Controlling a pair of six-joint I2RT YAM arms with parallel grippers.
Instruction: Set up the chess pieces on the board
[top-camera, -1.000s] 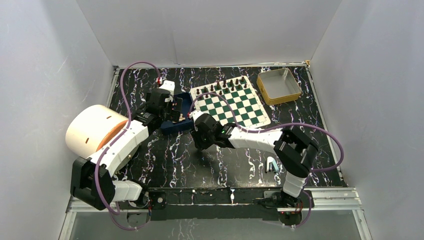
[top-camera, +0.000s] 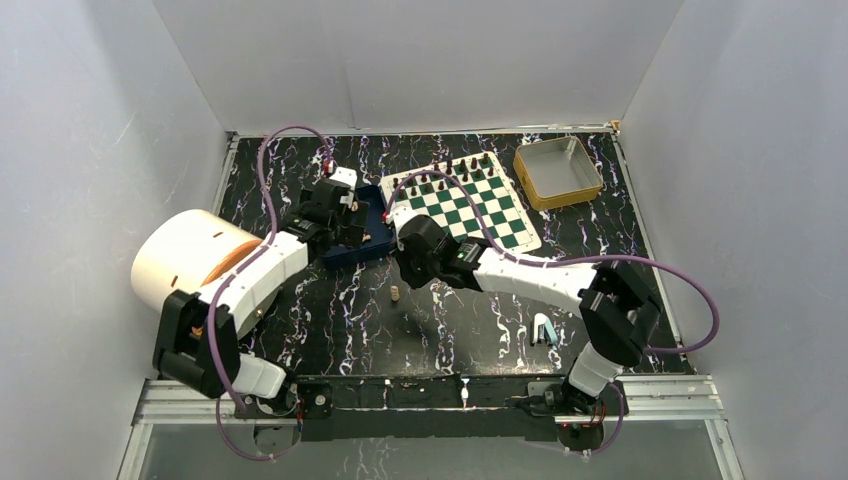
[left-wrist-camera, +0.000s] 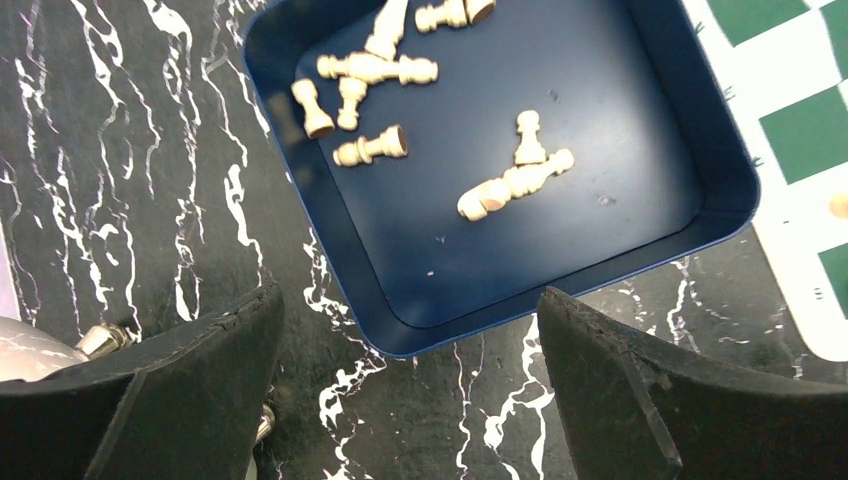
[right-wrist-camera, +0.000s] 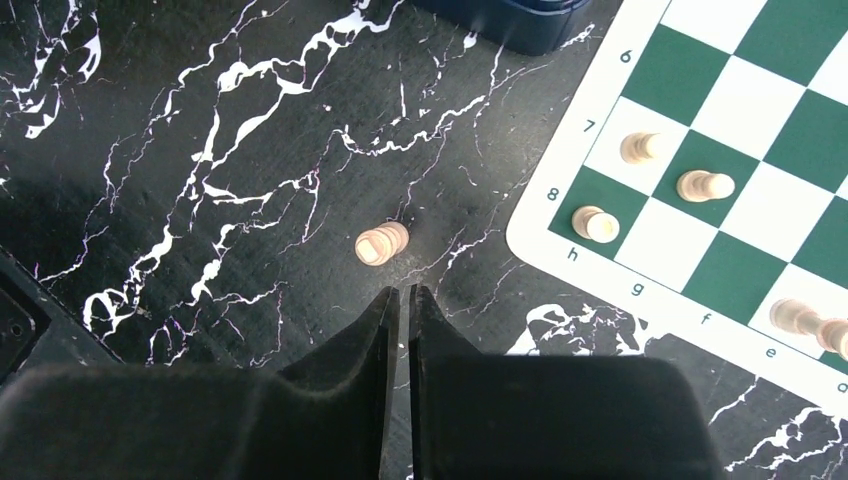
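My left gripper stands open over the near side of the blue tray (left-wrist-camera: 540, 308), where several cream chess pieces lie on their sides. Nothing is between its widely spread fingers. A lone cream piece (right-wrist-camera: 382, 243) stands upright on the black marble table, apart from the board. Just beside it in the right wrist view is my right gripper, its fingers parted by only a narrow gap with nothing between. Cream pieces stand on the near squares of the green-and-white board (right-wrist-camera: 537, 215), one of them a piece (right-wrist-camera: 596, 225) on the h8-labelled corner. Dark pieces (top-camera: 450, 168) line the board's far side.
An empty gold-rimmed box (top-camera: 558, 172) sits right of the board. Small white and teal items (top-camera: 543, 330) lie near the right front. A large cream cylinder (top-camera: 200, 262) occupies the left. The table's front middle is clear.
My right gripper closed its fingers but missed the lone cream piece on the black marble table. My right gripper has moved slightly right and away from the lone piece, which now shows clear of it. The left arm has shifted a little rightward over the tray.
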